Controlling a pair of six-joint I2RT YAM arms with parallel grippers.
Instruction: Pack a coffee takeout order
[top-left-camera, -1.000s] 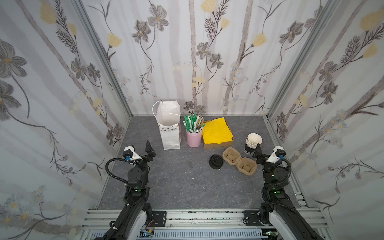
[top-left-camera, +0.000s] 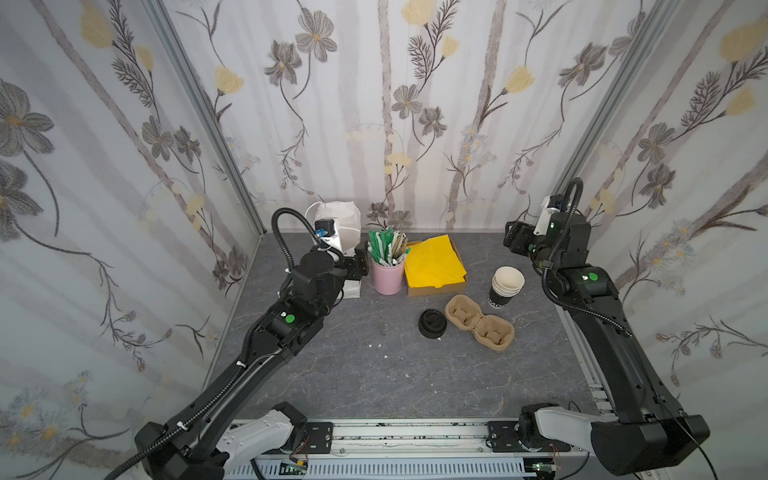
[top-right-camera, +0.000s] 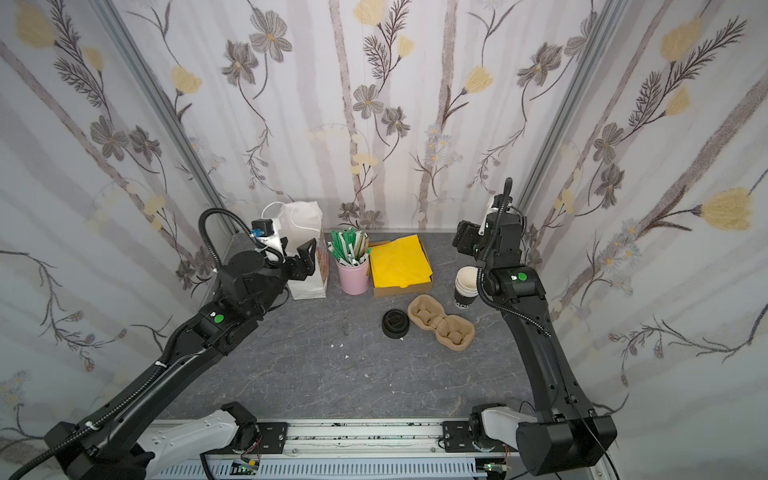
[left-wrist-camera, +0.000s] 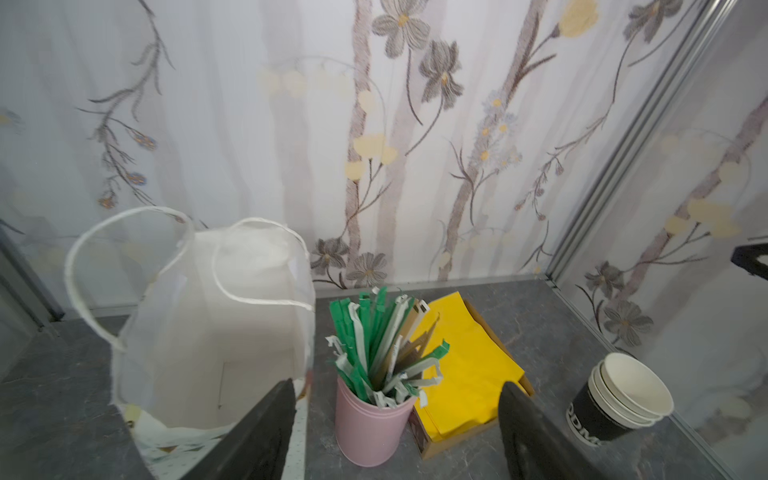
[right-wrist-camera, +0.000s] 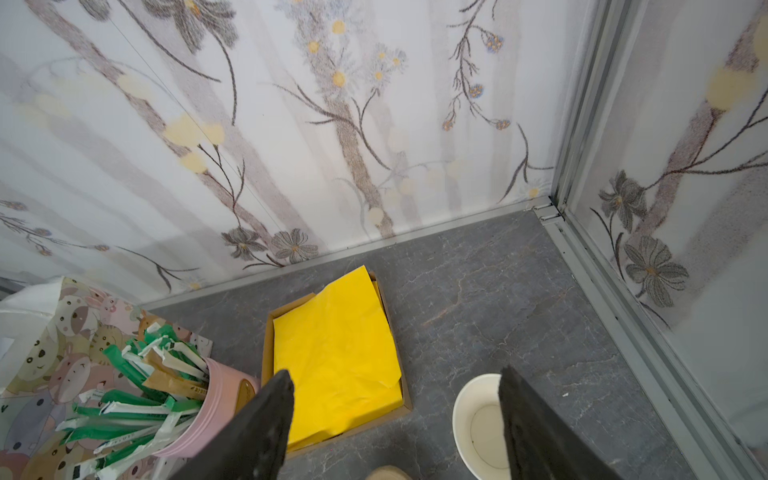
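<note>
A white paper bag (left-wrist-camera: 216, 336) with rope handles stands at the back left. Beside it are a pink cup of straws (top-left-camera: 388, 277) and yellow paper (top-left-camera: 432, 260) in a cardboard box. Stacked paper cups (left-wrist-camera: 628, 392), black lids (top-left-camera: 432, 322) and a cardboard cup carrier (top-right-camera: 440, 320) sit toward the right. My left gripper (top-right-camera: 304, 257) is raised in front of the bag, its fingers apart in its wrist view with nothing visible between them. My right gripper (top-right-camera: 466, 237) hangs above the cups, fingers apart and empty.
Bare grey table (top-left-camera: 376, 368) fills the front middle. Patterned walls close in the back and sides, with metal rails at the corners and front edge.
Both arms have risen and moved toward the back of the table, the left one inward toward the bag, the right one above the cups. The objects have not moved.
</note>
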